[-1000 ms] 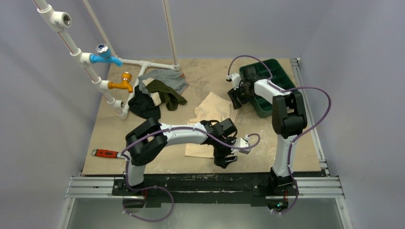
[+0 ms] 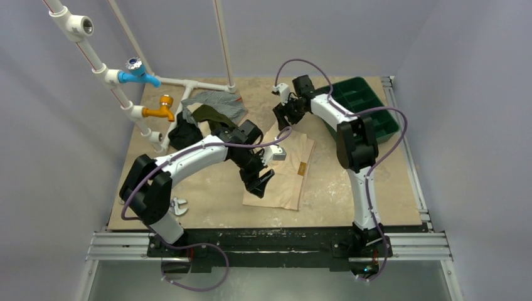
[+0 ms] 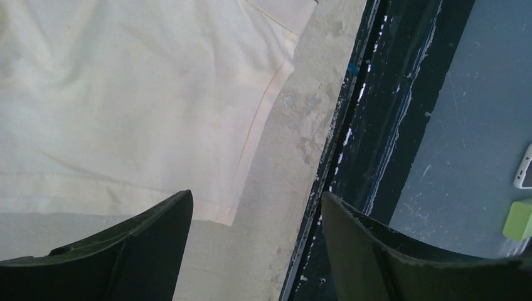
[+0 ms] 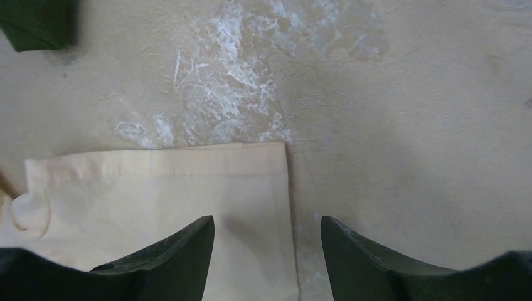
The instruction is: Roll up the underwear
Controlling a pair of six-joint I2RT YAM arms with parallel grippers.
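Note:
The underwear [image 2: 282, 194] is a cream cloth spread nearly flat on the table, with a tan label [image 2: 302, 168] by its right edge. My left gripper [image 2: 259, 183] hovers over its lower left part; in the left wrist view the fingers [image 3: 169, 222] stand apart, and the underwear's hemmed corner [image 3: 223, 212] shows between them. At the far end is my right gripper [image 2: 282, 118], its fingers [image 4: 194, 241] also apart. A square corner of the underwear [image 4: 251, 194] lies in the gap between them in the right wrist view. Neither gripper holds cloth.
A heap of dark, olive and grey clothes [image 2: 219, 103] lies at the back left beside white pipes. The green divided bin [image 2: 386, 132] stands at the back right. A wrench [image 2: 179, 207] lies at front left. Bare table is free right of the underwear.
My left gripper has moved leftward and away from the front edge, across the underwear. The right one rose off the underwear's right corner and has moved left to its far end.

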